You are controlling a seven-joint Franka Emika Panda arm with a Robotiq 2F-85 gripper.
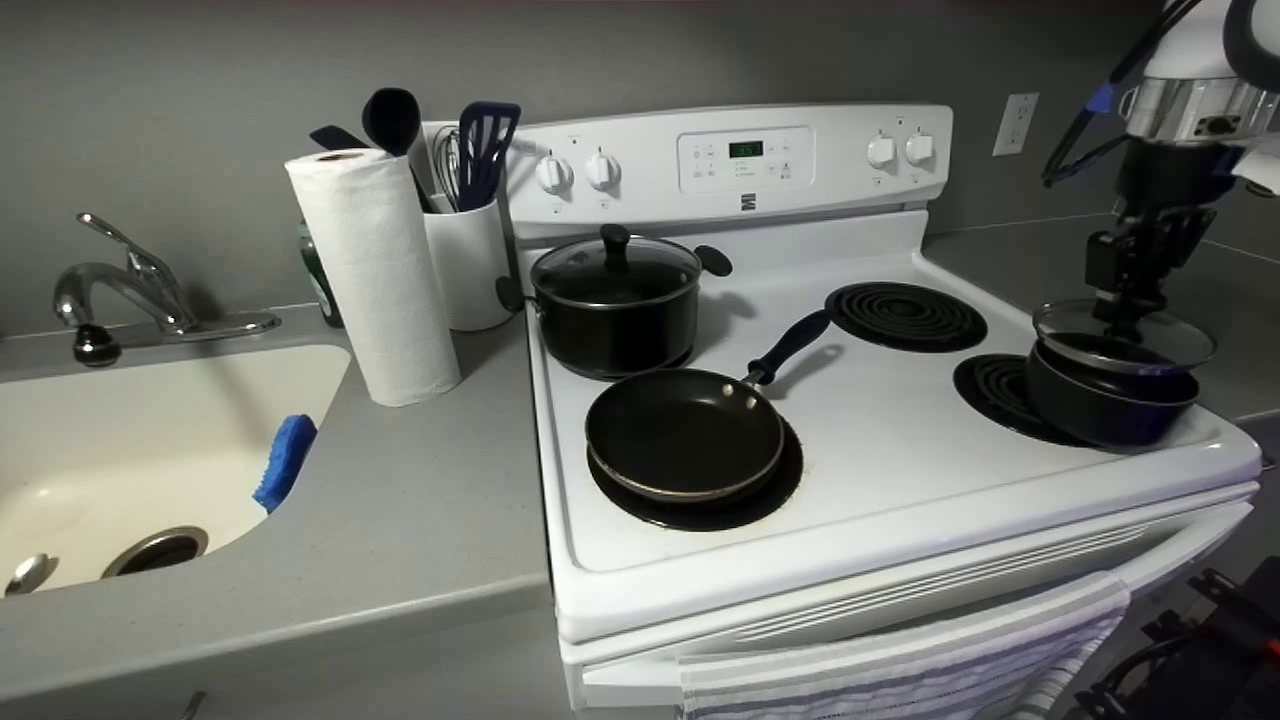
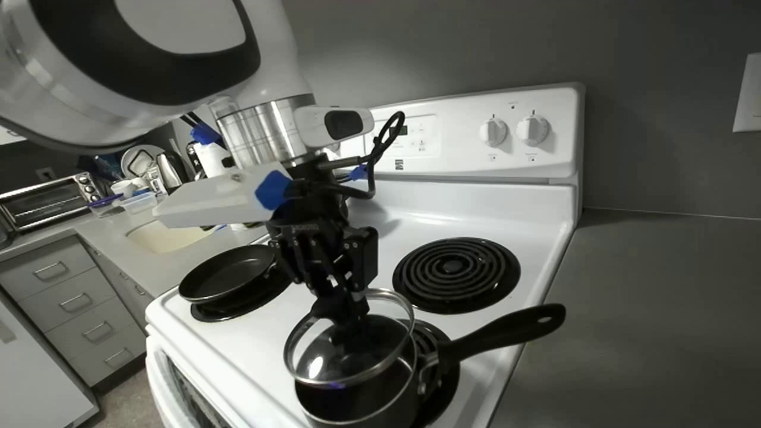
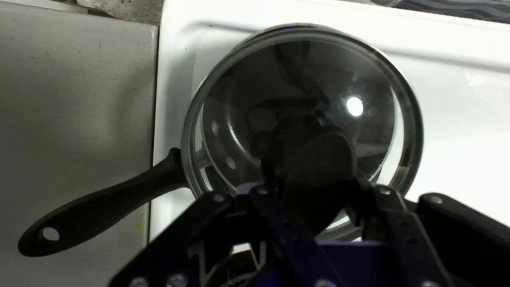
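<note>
My gripper (image 2: 346,307) is shut on the dark knob of a glass lid (image 2: 314,360). The lid, clear with a metal rim, hangs tilted just above the black saucepan (image 1: 1098,414), and a gap shows between its rim and the pot in exterior view 1. That saucepan stands off-centre on the front right burner (image 1: 990,390), with part of the coil bare. Its black handle (image 3: 102,203) reaches out over the counter. From the wrist, the lid (image 3: 306,40) covers most of the pan's opening, and the fingers hide part of the knob.
A black frying pan (image 1: 684,438) rests on the front left burner, and a lidded black pot (image 1: 618,330) stands behind it. The back right burner (image 1: 906,314) is bare. Clear grey counter (image 2: 642,307) lies to the stove's right.
</note>
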